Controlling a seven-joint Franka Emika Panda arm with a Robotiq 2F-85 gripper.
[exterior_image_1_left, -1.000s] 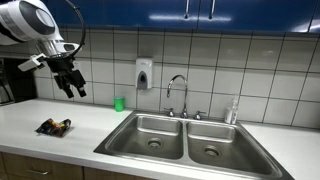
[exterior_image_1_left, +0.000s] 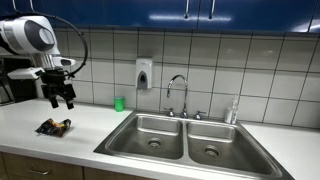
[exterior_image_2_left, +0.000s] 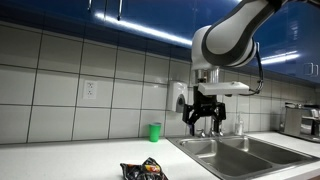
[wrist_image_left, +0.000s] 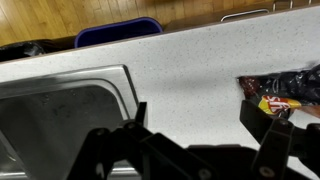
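A dark crinkled packet with red and yellow print (wrist_image_left: 280, 103) lies on the white counter at the right of the wrist view. From the first exterior view, the same packet (exterior_image_1_left: 53, 127) rests near the counter's left end, left of the sink. Above it hangs my gripper (exterior_image_1_left: 62, 103), clear of both packet and counter. In the wrist view its two fingers stand wide apart with only bare counter between them. The second exterior view shows the packet (exterior_image_2_left: 143, 171) at the bottom edge, partly cut off.
A double steel sink (exterior_image_1_left: 157, 138) with a tall faucet (exterior_image_1_left: 178, 88) takes up the middle. A green cup (exterior_image_1_left: 119, 104) stands by the tiled wall, below a soap dispenser (exterior_image_1_left: 144, 74). A clear bottle (exterior_image_1_left: 233, 110) is behind the sink. Counter around the packet is free.
My arm and gripper have come down and a little left, closer above the packet. The packet and the other things have stayed where they were.
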